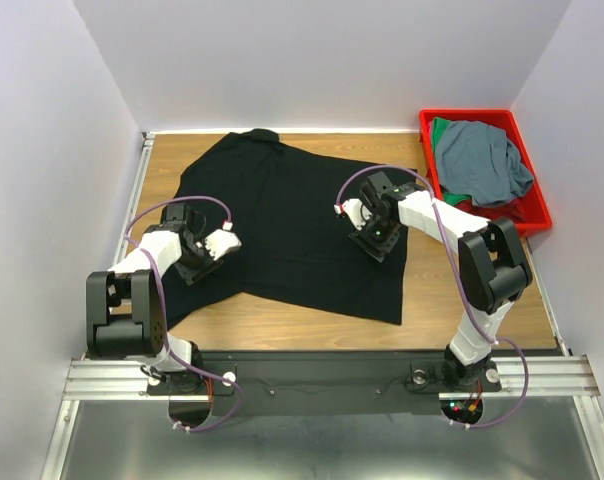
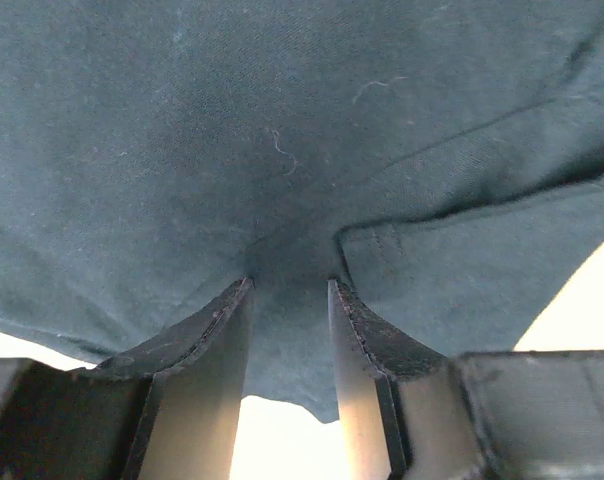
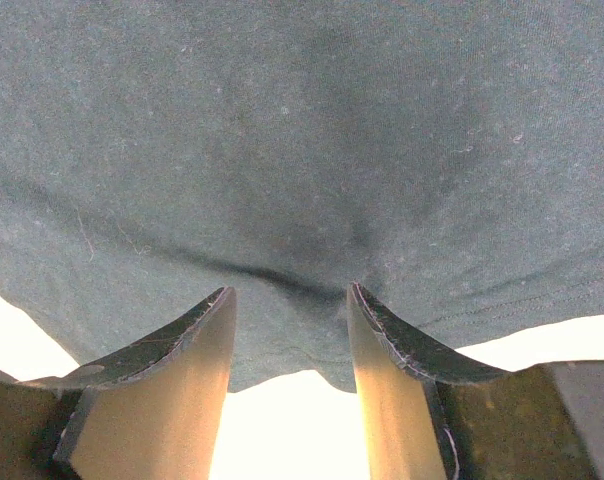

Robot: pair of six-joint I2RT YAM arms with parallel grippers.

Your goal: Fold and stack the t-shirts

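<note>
A black t-shirt [image 1: 292, 220] lies spread out over most of the table, one corner bunched at the back and a sleeve reaching toward the front left. Over its left part hovers my left gripper [image 1: 214, 274], fingers part open; in the left wrist view the cloth passes beyond the fingers [image 2: 214, 385] with nothing seen held between them. My right gripper [image 1: 370, 245] is above the shirt's right part. Its fingers [image 3: 197, 375] stand apart in the right wrist view, the shirt's hem beyond them. Both arms cover parts of the shirt from above.
At the back right stands a red bin [image 1: 544, 215] holding a grey-blue garment [image 1: 482, 165], with green cloth [image 1: 439, 132] and red cloth beside it. Bare wood [image 1: 292, 325] shows along the table's front edge. Walls close in on the left, back and right.
</note>
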